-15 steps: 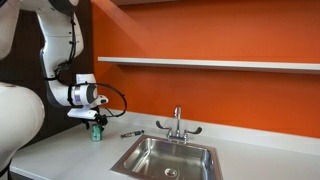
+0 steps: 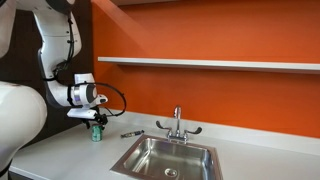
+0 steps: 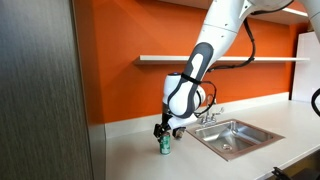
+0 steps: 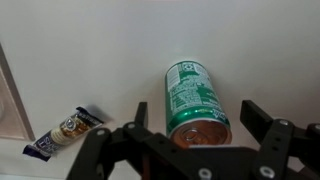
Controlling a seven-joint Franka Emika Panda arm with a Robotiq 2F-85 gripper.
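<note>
A green can (image 4: 192, 95) with a copper-coloured end stands on the pale counter in the wrist view. My gripper is open, one finger to each side of the can's near end, with visible space on both sides. From the first exterior view, the can (image 2: 97, 132) shows just under the gripper at the counter's left end. The other exterior view has the can (image 3: 165, 144) below the gripper too. A dark wrapped bar (image 4: 64, 134) lies on the counter, left of the can in the wrist view.
A steel sink (image 2: 170, 160) with a faucet (image 2: 178, 125) is set into the counter right of the can. Above runs a white shelf (image 2: 210, 64) along the orange wall. A tall grey panel (image 3: 45, 90) borders the counter's left side.
</note>
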